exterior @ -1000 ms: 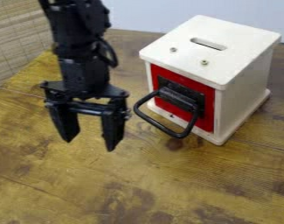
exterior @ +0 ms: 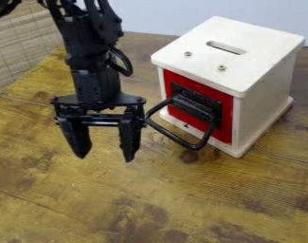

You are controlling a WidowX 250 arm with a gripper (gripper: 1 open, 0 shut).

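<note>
My gripper [exterior: 103, 142] hangs at the left of the view, its two black fingers apart with nothing between them, pointing down above the wooden table. To its right stands a white wooden box [exterior: 258, 95] with a slot and two small knobs on top, a red front panel [exterior: 179, 85] and a black handle [exterior: 182, 133] looping out from that front toward my gripper, close to its right finger.
The wooden table [exterior: 143, 204] is clear in front and to the left. A woven mat or blind [exterior: 20, 62] is at the back left, and a white wall behind the box.
Over the last second my gripper has shifted slightly right. The box and handle look unmoved.
</note>
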